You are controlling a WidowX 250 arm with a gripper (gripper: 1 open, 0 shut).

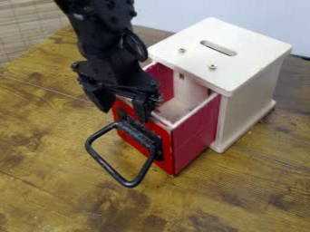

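Observation:
My black gripper hangs over the front left corner of an open red drawer with a pale, bare-looking interior. Its fingers point down at about the drawer's front edge; whether they are apart or closed on anything is unclear. The drawer's front carries a black handle bar that sticks out toward the camera. The drawer sits pulled out of a white wooden cabinet with a slot and two screws on top. Part of the drawer's left side is hidden behind the arm.
The wooden table is clear to the left, in front and at the right. A woven mat lies at the back left, and a white wall stands behind the cabinet.

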